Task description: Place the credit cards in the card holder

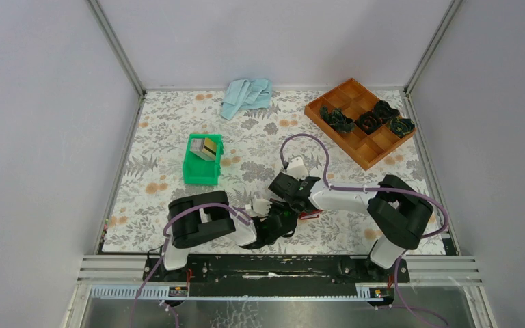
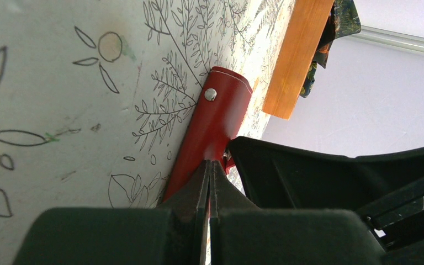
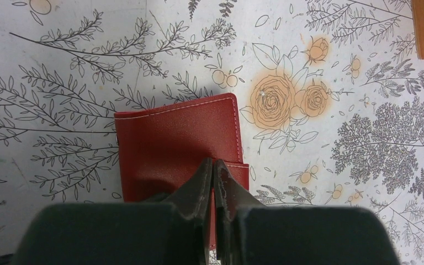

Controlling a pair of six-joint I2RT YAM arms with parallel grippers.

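A red leather card holder [image 2: 221, 110] with a snap and white stitching lies on the table under both grippers, mostly hidden in the top view [image 1: 311, 214]. In the left wrist view, my left gripper is shut at the holder's near part, with nothing clearly between its fingers. In the right wrist view, my right gripper is shut on the card holder [image 3: 171, 138] at its lower right part. The green tray [image 1: 203, 180] at centre left holds stacked pale and yellow cards [image 1: 203, 149].
A wooden divided box [image 1: 372, 147] with dark cloth bundles stands at the back right. A light blue cloth [image 1: 245, 96] lies at the back centre. The table is clear around the tray and at the left.
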